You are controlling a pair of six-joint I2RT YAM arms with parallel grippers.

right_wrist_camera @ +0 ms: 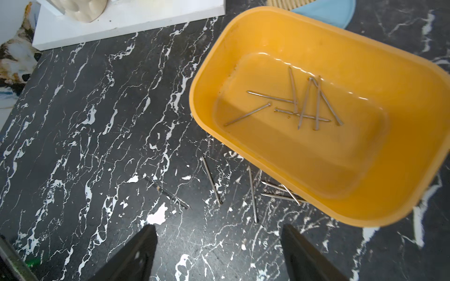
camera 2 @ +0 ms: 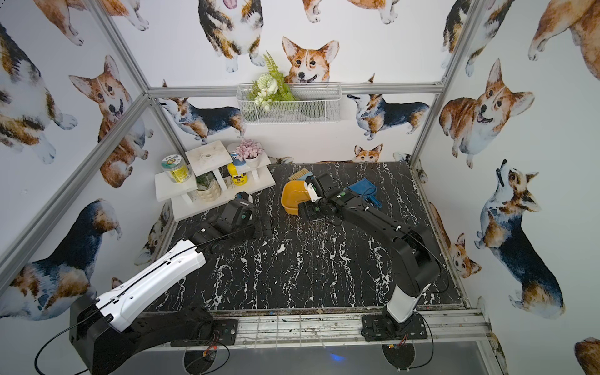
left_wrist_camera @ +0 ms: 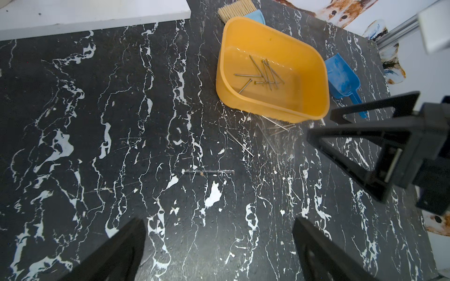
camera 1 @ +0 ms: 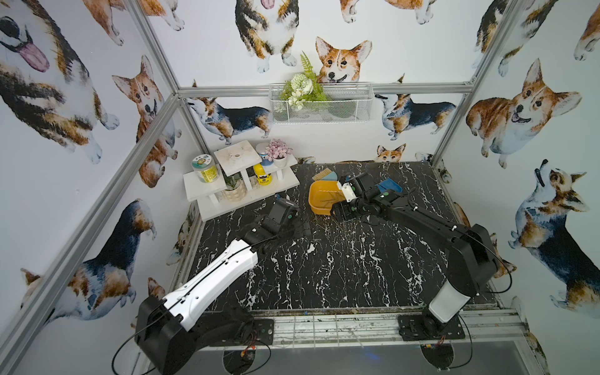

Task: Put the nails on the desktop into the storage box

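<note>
A yellow box [right_wrist_camera: 300,140] sits at the back middle with several nails [right_wrist_camera: 304,103] lying inside. More nails lie loose on the marble desktop just in front of it, and another [left_wrist_camera: 208,171] farther out. My left gripper hangs open above the desktop, left and front of the box, with nothing visible between its fingers. My right gripper is open over the front of the box and the loose nails, also empty.
A white shelf [camera 1: 206,206] with jars and flowers stands back left. A brush [left_wrist_camera: 234,10] and blue dustpan [left_wrist_camera: 339,75] lie beside the box. The front desktop is clear; my two grippers are close together.
</note>
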